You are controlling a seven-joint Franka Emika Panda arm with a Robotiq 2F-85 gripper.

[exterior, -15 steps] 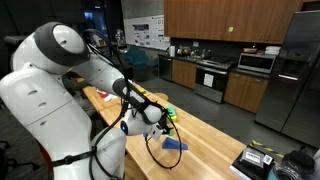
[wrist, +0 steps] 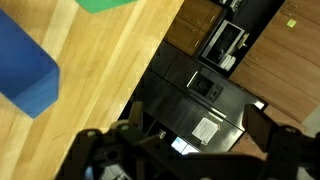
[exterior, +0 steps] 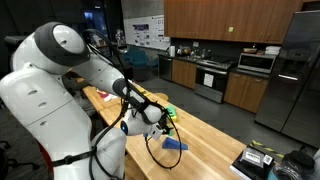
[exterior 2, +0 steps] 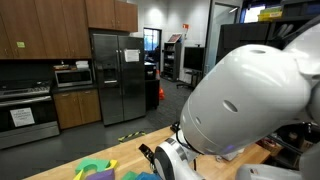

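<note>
My gripper stands open in the wrist view, its dark fingers wide apart with nothing held between them. It points out over the table towards the kitchen. At the left of that view a blue block [wrist: 30, 78] lies on the wooden table, clear of the fingers. Part of a green piece [wrist: 102, 4] shows at the top edge. In exterior view 1 the blue block [exterior: 174, 144] lies on the table beside the arm's end, and the fingers are too small there to make out. A green arch [exterior 2: 92, 164] and a purple piece [exterior 2: 103, 174] appear low in exterior view 2.
Several dark and boxed items, among them a white-labelled box [exterior: 254, 158], stand at the table's right end. Bare wood [exterior: 205, 145] lies between them and the blue block. A black cable loops near the arm's end. Kitchen cabinets and a fridge [exterior: 287, 98] stand beyond the table.
</note>
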